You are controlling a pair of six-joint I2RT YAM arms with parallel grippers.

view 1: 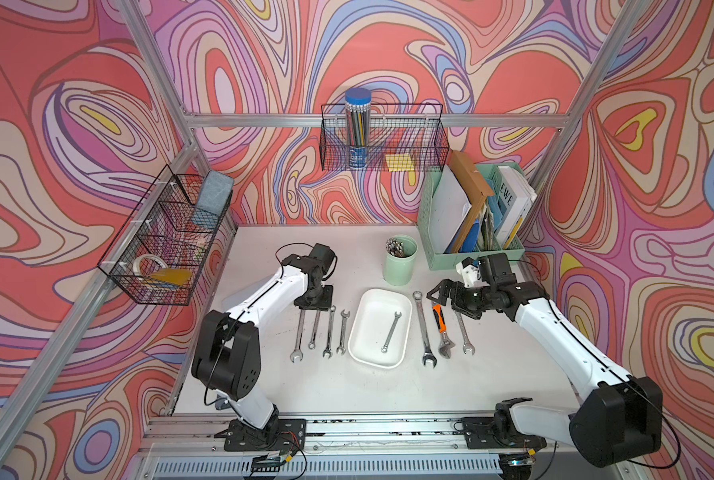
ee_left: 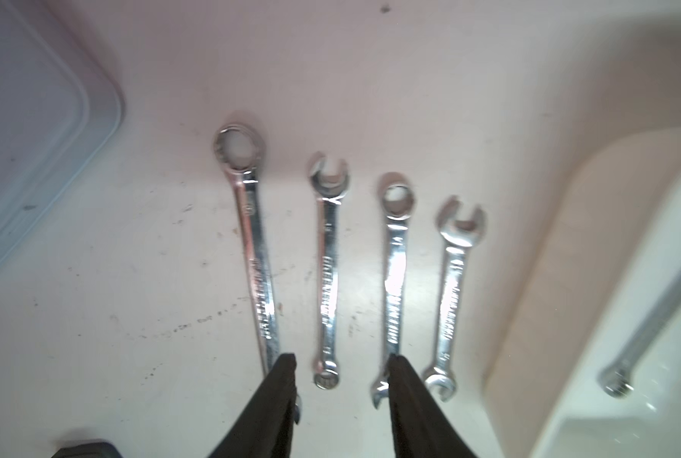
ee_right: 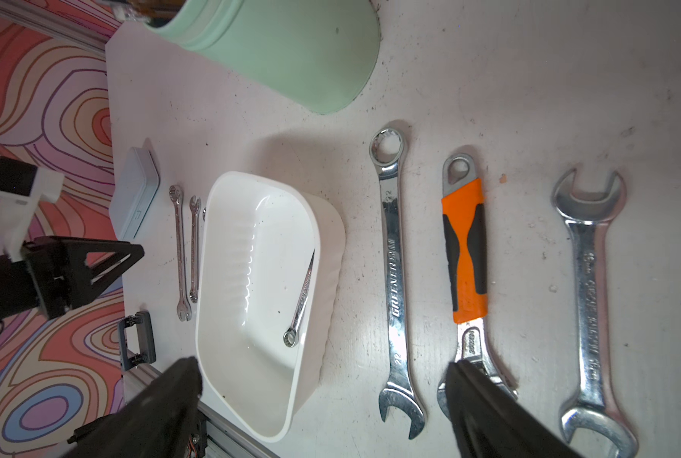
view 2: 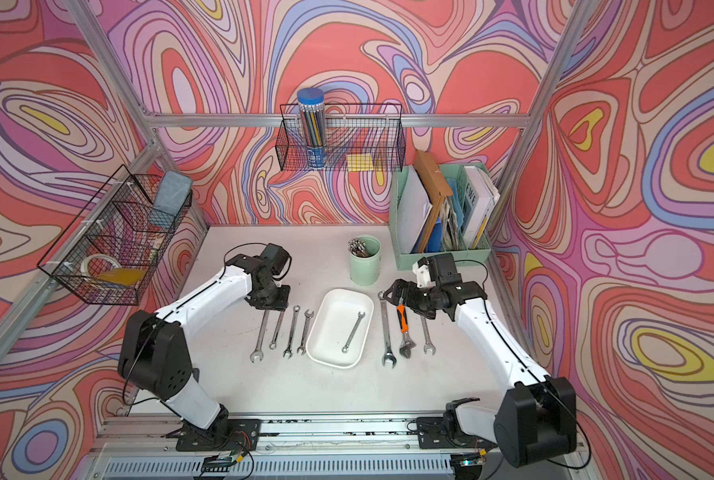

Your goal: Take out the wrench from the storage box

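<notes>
One silver wrench (view 1: pixel 391 333) lies inside the white storage box (view 1: pixel 370 316), its head toward the back; the same wrench (ee_right: pixel 302 301) shows against the box's inner right side in the right wrist view. My left gripper hovers left of the box, above several wrenches lying side by side, among them a long one (ee_left: pixel 256 267). Its fingers (ee_left: pixel 275 412) stand part way apart and nothing is between them. My right gripper is wide open and empty, right of the box in the top views, above the orange-handled adjustable wrench (ee_right: pixel 466 244) and its neighbours.
A green cup (view 1: pixel 400 268) stands just behind the box. Farther back at right is a green file holder (view 1: pixel 445 260) with folders. A long wrench (ee_right: pixel 393 282) and an open-ended one (ee_right: pixel 588 305) lie right of the box. Table room is clear in front.
</notes>
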